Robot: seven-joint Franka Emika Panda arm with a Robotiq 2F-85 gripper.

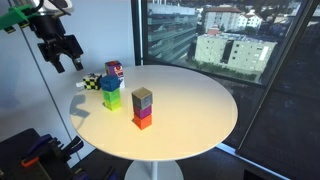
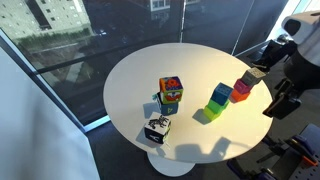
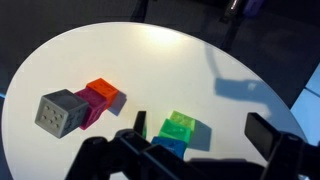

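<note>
My gripper (image 1: 69,69) is held above the left side of the round table, its fingers wide apart with nothing between them. In the wrist view its two dark fingers stand far apart, and the green and blue stack lies below them. That stack has a blue cube (image 1: 110,83) on top and green cubes (image 1: 112,101) beneath. Another stack shows a grey cube (image 1: 143,98) above a magenta cube (image 1: 143,112) and an orange cube (image 1: 144,122). A multicoloured patterned cube (image 2: 171,84) rests on a bluish cube (image 2: 168,106). Beside them lies a black-and-white patterned cube (image 2: 157,128).
The white round table (image 1: 195,95) is bare over its right side. All the cubes stand toward the arm's side, with the two plain stacks close together. Dark floor and large windows surround the table.
</note>
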